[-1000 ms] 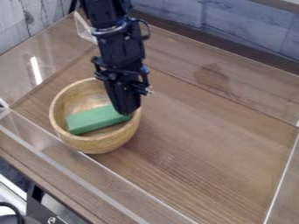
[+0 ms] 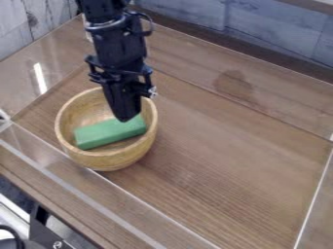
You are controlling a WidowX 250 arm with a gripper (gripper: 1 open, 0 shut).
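A black robot arm reaches down from the top to a tan round bowl (image 2: 82, 154) at the left of the wooden table. A green block (image 2: 101, 134) lies inside the bowl. My gripper (image 2: 128, 107) is over the bowl's back rim, just above the block's right end. It looks shut, with nothing visible between its fingers; whether it touches the block is unclear.
The table (image 2: 235, 165) is bare to the right and in front of the bowl. A seam or edge runs along the table's left side, near the bowl, with a dark gap at the lower left.
My gripper has shifted a little left over the bowl. The bowl looks in place, and the green block lies at the same angle as before.
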